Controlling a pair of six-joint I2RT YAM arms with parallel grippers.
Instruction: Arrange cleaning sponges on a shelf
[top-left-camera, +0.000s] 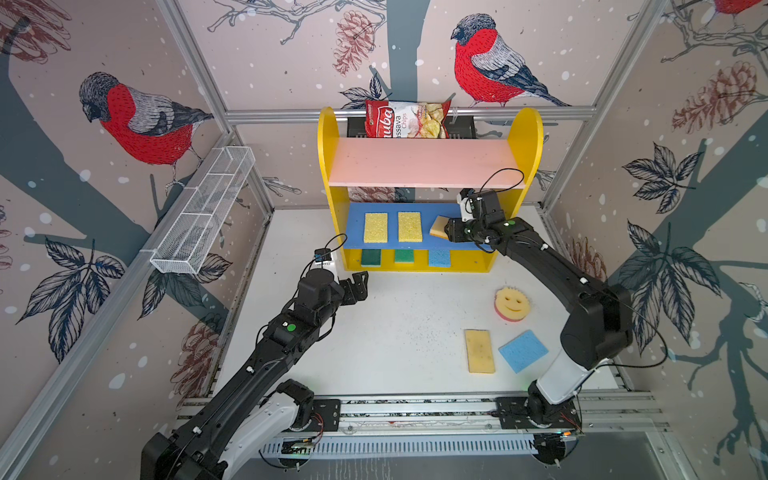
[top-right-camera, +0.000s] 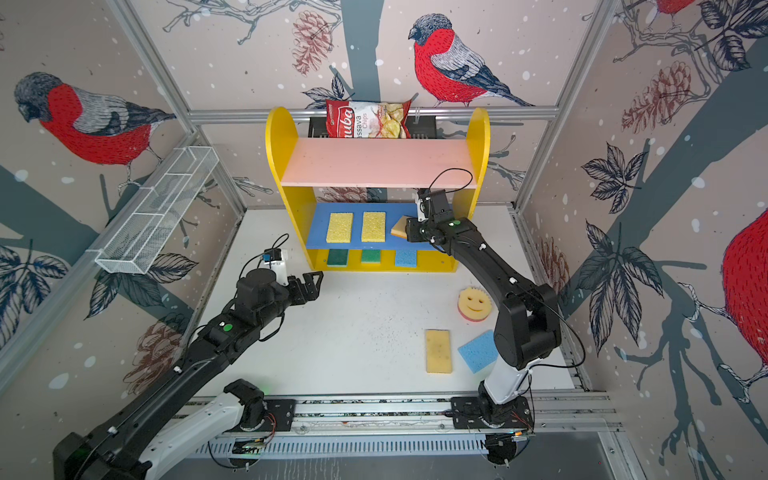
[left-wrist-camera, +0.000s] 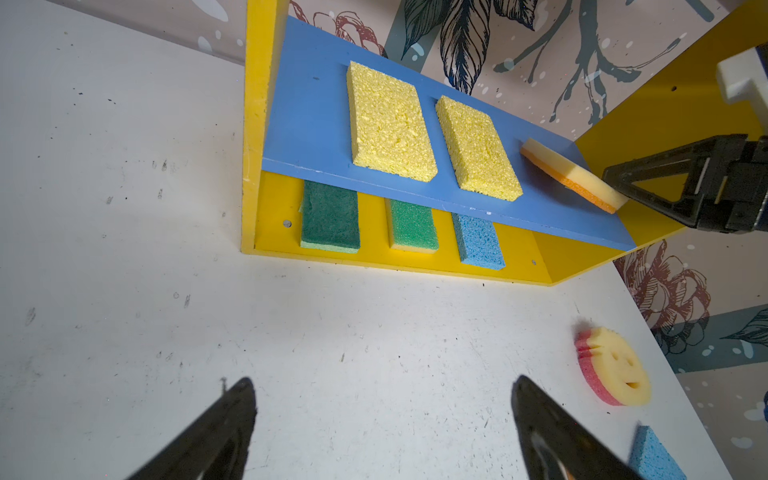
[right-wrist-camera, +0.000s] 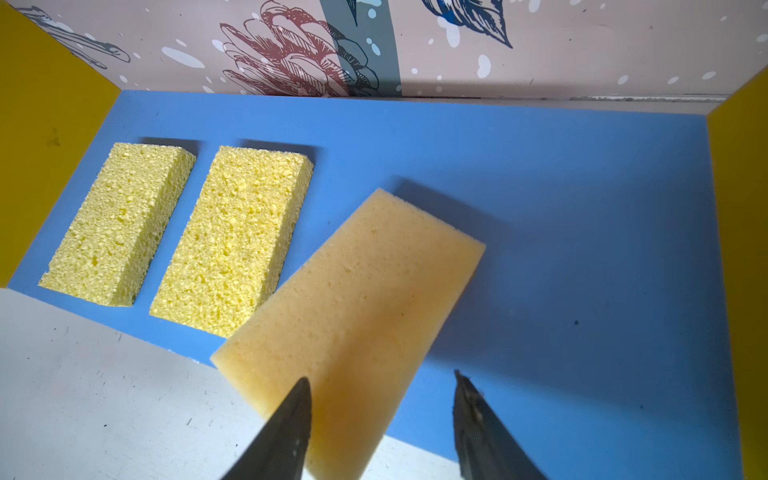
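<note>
The cream-orange sponge (right-wrist-camera: 368, 296) sits skewed at the blue middle shelf (right-wrist-camera: 576, 240), right of two yellow sponges (right-wrist-camera: 232, 232) (right-wrist-camera: 120, 224). Its near end reaches past the front edge in the right wrist view; its orange underside shows in the left wrist view. My right gripper is open at that near end: the left finger overlaps the sponge, while the right finger stands clear of it. Over the white table, left of centre, my left gripper is open and empty. A tan sponge (top-left-camera: 480, 351), a blue sponge (top-left-camera: 523, 350) and a smiley sponge (top-left-camera: 511, 304) lie on the table.
Dark green (left-wrist-camera: 330, 216), green (left-wrist-camera: 412, 225) and blue (left-wrist-camera: 478, 240) sponges occupy the bottom yellow level. The pink top shelf (top-left-camera: 424, 162) is bare and overhangs the blue one. Bare blue surface lies right of the cream-orange sponge. The table's left and middle are free.
</note>
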